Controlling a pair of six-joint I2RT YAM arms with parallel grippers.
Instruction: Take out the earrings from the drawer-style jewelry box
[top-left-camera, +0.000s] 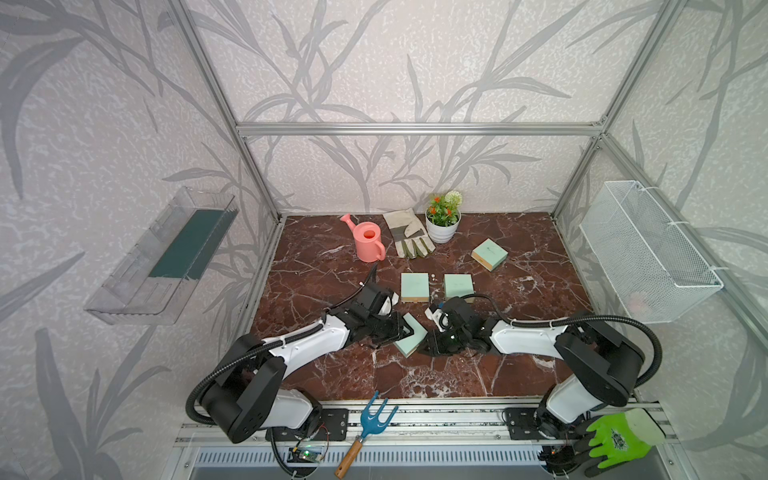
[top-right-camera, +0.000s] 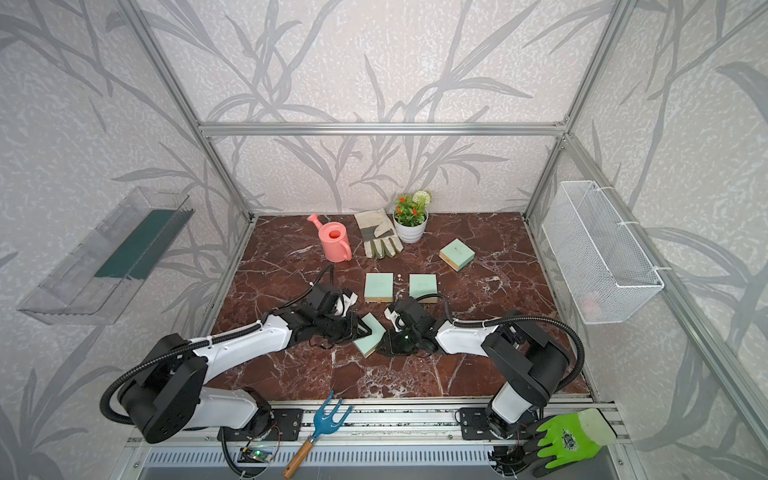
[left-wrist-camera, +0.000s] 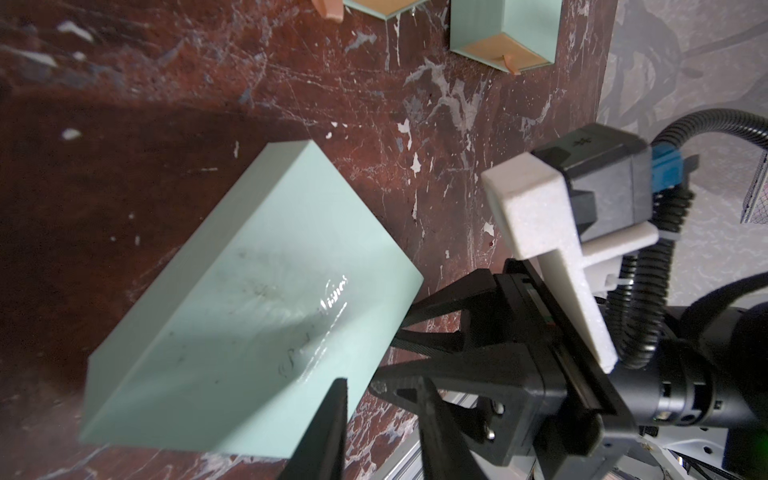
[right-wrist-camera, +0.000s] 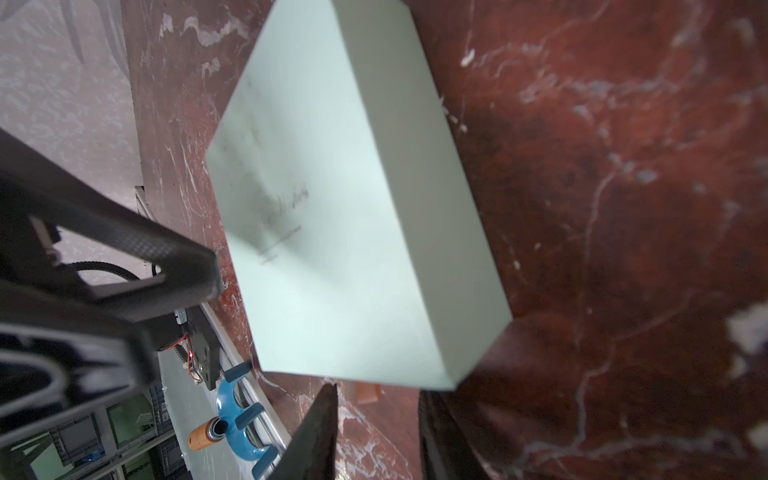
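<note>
A pale green drawer-style box (top-left-camera: 411, 337) lies turned at an angle on the table, between my two grippers. Its closed top faces up in both wrist views, and no earrings can be made out. My left gripper has its fingers apart at one edge of the box, with nothing seen held. My right gripper is parted too, close to the box's front end. A small tan tab (right-wrist-camera: 366, 392) under that end shows between its fingertips; contact cannot be told. The inside of the box is hidden.
Two similar boxes (top-left-camera: 415, 286) (top-left-camera: 458, 285) stand just behind, and another (top-left-camera: 489, 254) sits at the back right. Tiny pale bits lie between the two nearer ones. A watering can (top-left-camera: 369, 242), gloves (top-left-camera: 409, 234) and flowerpot (top-left-camera: 441, 229) line the back.
</note>
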